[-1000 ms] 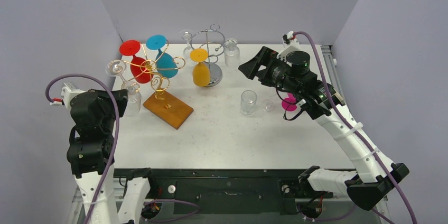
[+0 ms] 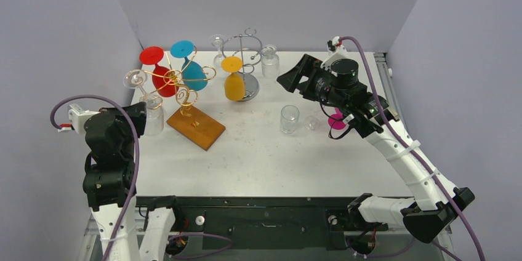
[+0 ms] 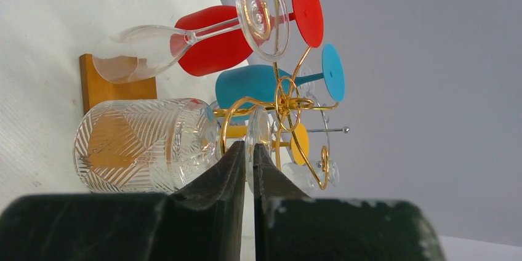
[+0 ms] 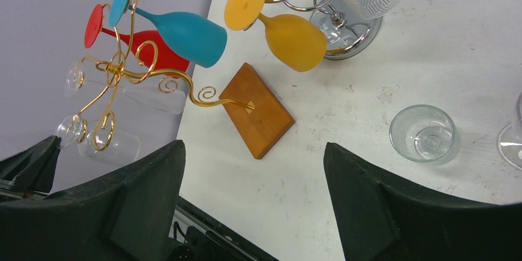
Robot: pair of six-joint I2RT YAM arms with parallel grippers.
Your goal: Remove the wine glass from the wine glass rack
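A gold rack [image 2: 173, 78] on a wooden base [image 2: 196, 130] carries red [image 2: 165, 80], blue [image 2: 193, 75] and clear glasses. At its left, my left gripper is shut on the foot of a patterned clear wine glass [image 3: 144, 144], which still lies along the gold arm. Another clear glass [image 3: 138, 55] hangs above it in the left wrist view. My right gripper hangs above the table's right half, its fingers apart with nothing between them.
A chrome rack [image 2: 249, 85] at the back holds yellow [image 2: 234, 87] and clear glasses. A tumbler [image 2: 289, 119], a clear glass [image 2: 311, 123] and a pink item [image 2: 336, 121] stand right. The front middle of the table [image 2: 258, 168] is clear.
My left gripper has moved slightly to the left in the top view. The right arm has barely moved.
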